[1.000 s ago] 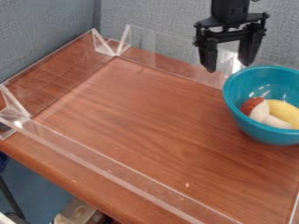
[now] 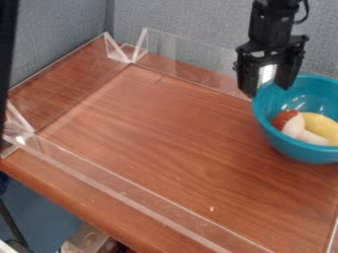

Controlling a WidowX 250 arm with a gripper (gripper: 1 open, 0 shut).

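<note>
My black gripper (image 2: 268,69) hangs open over the back rim of a turquoise bowl (image 2: 271,128) at the right of the camera view, with nothing seen between its fingers. The bowl holds a red and white object (image 2: 291,123) and a yellow one (image 2: 319,126), partly cut off by the image edge.
The wooden table (image 2: 145,148) is clear left of the bowl. Low transparent walls (image 2: 185,54) run along its back, left and front edges. A grey padded wall (image 2: 53,40) stands behind. The dark floor lies at the lower left.
My gripper has moved right and a little down, to over the bowl's back part. The bowl and its contents look unmoved.
</note>
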